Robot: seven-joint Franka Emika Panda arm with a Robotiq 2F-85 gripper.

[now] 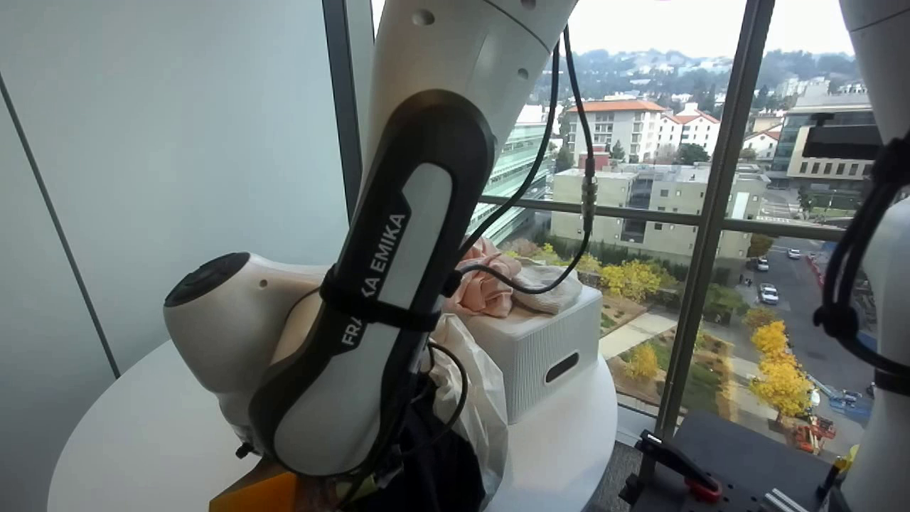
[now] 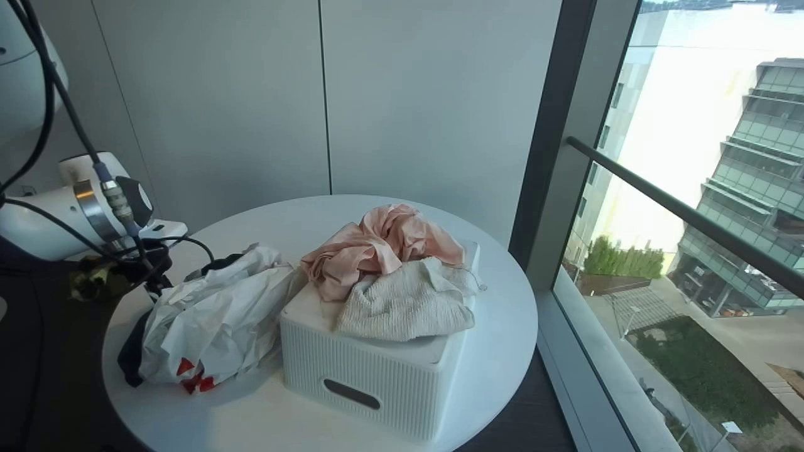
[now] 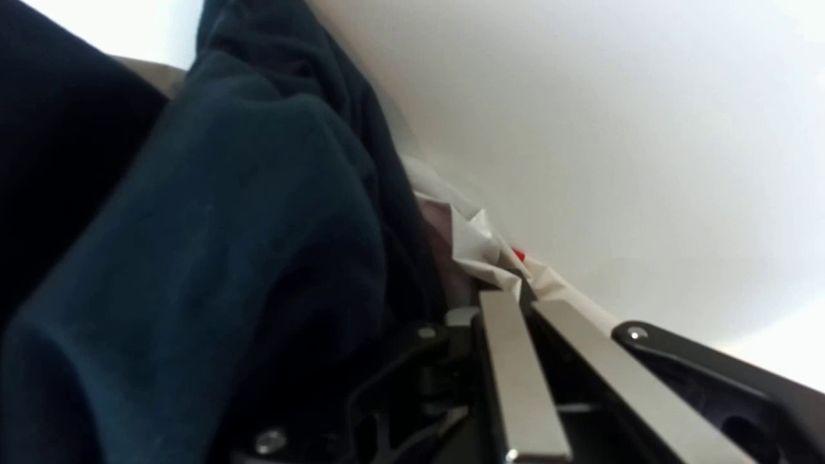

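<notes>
In the wrist view my gripper is shut, its two metal fingers close together. Crumpled film of a white bag [image 3: 483, 240] runs down to the fingertips and looks pinched there, though the pinch itself is mostly hidden. Dark navy cloth [image 3: 271, 193] fills the left of that view, beside the fingers. From the second exterior view, the white bag [image 2: 218, 316] with red marks lies rumpled on the table, a dark edge of the cloth [image 2: 130, 354] showing at its left. The arm hides the gripper in the first exterior view.
A white ribbed box [image 2: 369, 376] stands on the round white table [image 2: 494, 361], bearing a pink cloth [image 2: 377, 248] and a pale knitted cloth [image 2: 411, 301]. Cables [image 1: 589, 188] hang from the arm. Bare tabletop shows behind the bag and right of the box.
</notes>
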